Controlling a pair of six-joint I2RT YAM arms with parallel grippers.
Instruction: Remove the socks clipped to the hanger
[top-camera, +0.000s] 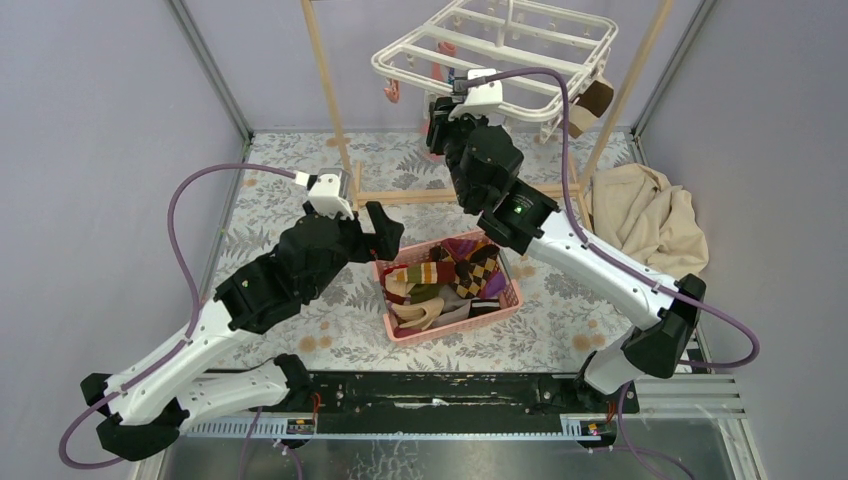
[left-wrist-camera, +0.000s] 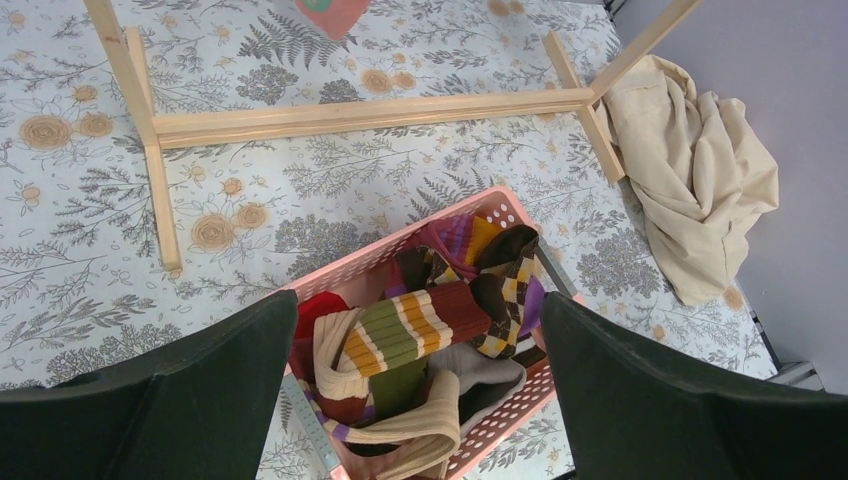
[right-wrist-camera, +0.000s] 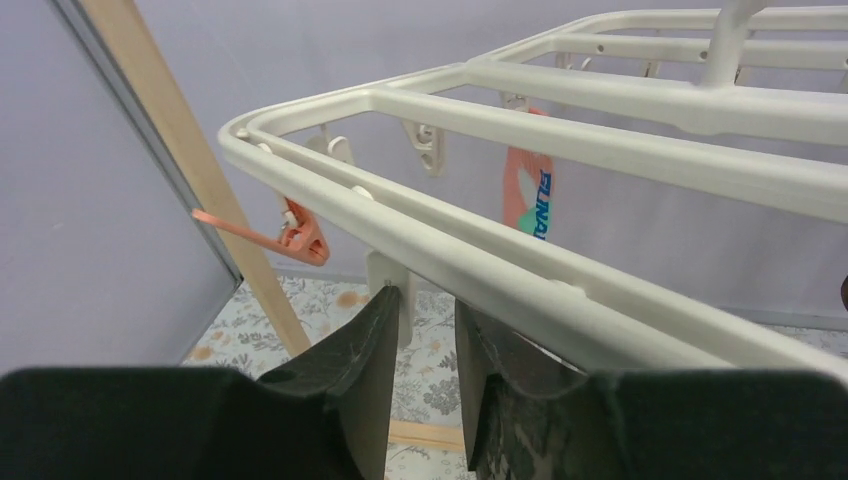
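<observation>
The white hanger (top-camera: 500, 50) hangs at the top of the top view. A salmon sock with blue lettering (right-wrist-camera: 527, 190) hangs from a clip on its far side in the right wrist view. My right gripper is at the hanger's near rail, fingers part open. A white clip (right-wrist-camera: 404, 310) shows beside its left finger, and I see no sock between the fingers. A brown and tan item (top-camera: 588, 105) hangs at the hanger's right corner. My left gripper (top-camera: 385, 232) is open and empty over the left side of a pink basket (top-camera: 455, 326) full of socks.
An orange clip (right-wrist-camera: 300, 238) sticks out at the hanger's corner. Wooden poles (top-camera: 326, 85) and a floor bar (top-camera: 425, 196) stand around. A beige cloth (top-camera: 650, 222) lies at right. Patterned floor is free left of the basket.
</observation>
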